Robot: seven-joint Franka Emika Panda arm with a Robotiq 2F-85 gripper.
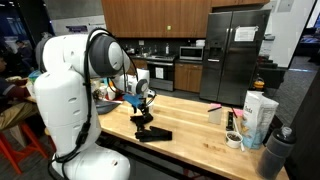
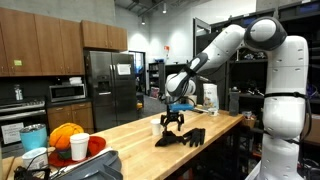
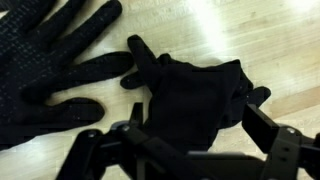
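Two black gloves lie on the light wooden table. In the wrist view, one spread glove (image 3: 45, 70) fills the left side with its fingers pointing right, and a crumpled glove (image 3: 185, 95) lies in the middle. My gripper is open above the lower part of the crumpled glove, its two fingers apart. Exterior view 1 has the gripper (image 1: 141, 112) low over the crumpled glove, with a black glove (image 1: 155, 133) on the table in front of it. Whether the fingers touch the crumpled glove cannot be told.
Along the table's right side in exterior view 1 stand a bag (image 1: 257, 115), a small bowl (image 1: 233, 139) and a grey cylinder (image 1: 276, 152). Exterior view 2 has a white cup (image 2: 156, 126) near the gripper and a red tray (image 2: 97, 147) at left. In exterior view 1, the table just right of the gloves is clear.
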